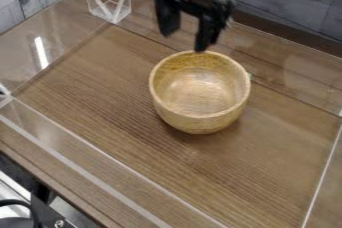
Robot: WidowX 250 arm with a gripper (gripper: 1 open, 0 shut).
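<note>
A large tan wooden bowl (199, 89) sits empty on the wooden table (80, 112), slightly right of the middle. Above and behind it, at the top of the view, the dark robot arm holds my gripper (187, 34), with two dark fingertips hanging apart over the table, one at the left and one at the right. The gripper is open, and I see nothing between its fingers. The upper part of the arm is cut off by the frame's edge.
A small white wire-like object (108, 2) stands at the back left near the table's edge. Dark cables lie at the bottom left corner. The table's front and right are clear.
</note>
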